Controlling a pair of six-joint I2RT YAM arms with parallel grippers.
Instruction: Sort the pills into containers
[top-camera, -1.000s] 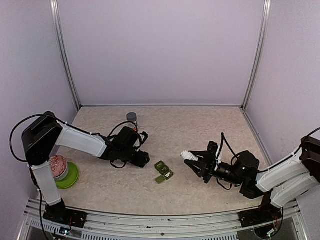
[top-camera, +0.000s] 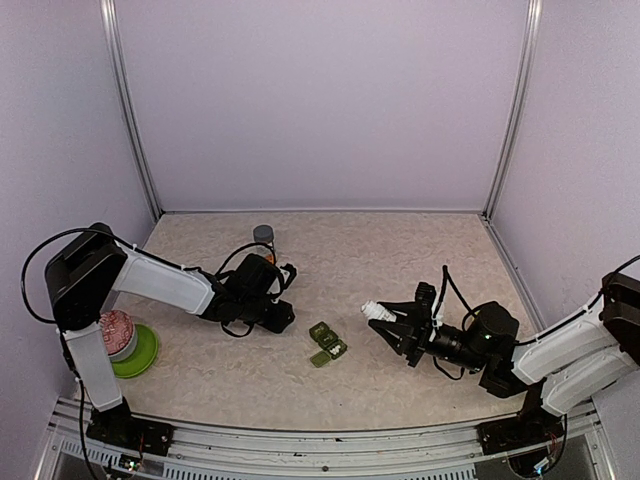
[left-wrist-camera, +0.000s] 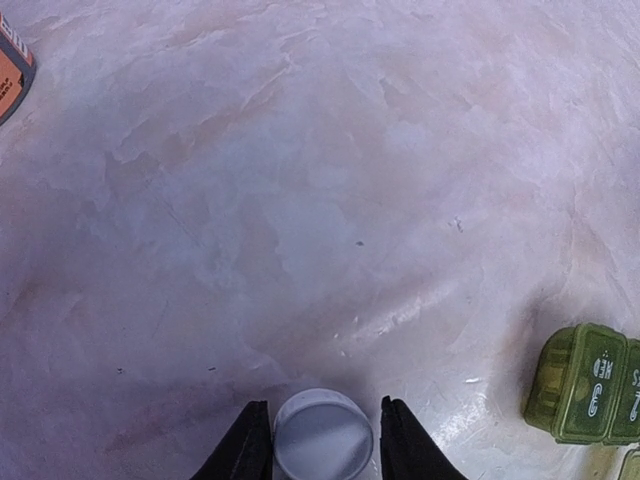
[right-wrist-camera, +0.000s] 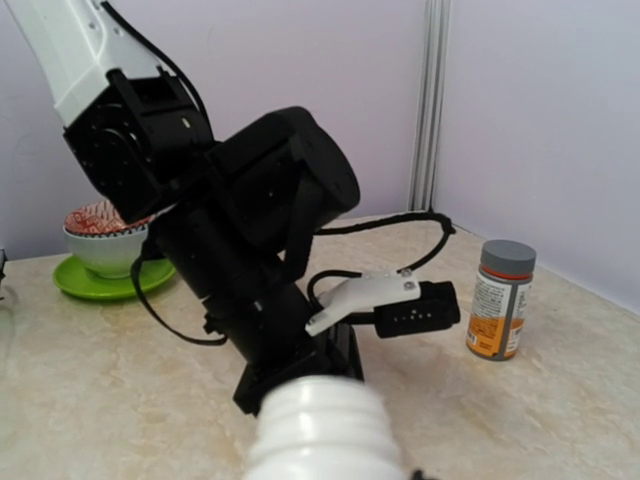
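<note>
My left gripper (top-camera: 283, 318) is low over the table on the left. In the left wrist view, a round, pale, smooth cap (left-wrist-camera: 323, 440) lies between its fingers, which stand part open with a narrow gap on each side. My right gripper (top-camera: 396, 325) is shut on a white bottle (top-camera: 378, 312), held tilted above the table. Its ribbed white neck (right-wrist-camera: 325, 425) shows uncapped in the right wrist view, where the gripper's fingers are hidden. The green pill box (top-camera: 328, 341) rests on the table between the grippers; its closed-looking end (left-wrist-camera: 590, 385) is at the right in the left wrist view.
Behind the left arm stands an orange-labelled bottle with a grey lid (right-wrist-camera: 500, 300). At the far left a patterned bowl (top-camera: 117, 333) sits on a green plate (top-camera: 148, 352). The back right of the table is free.
The tip of the left gripper has shifted very slightly to the left. The right arm, the white bottle and the pill box look unmoved.
</note>
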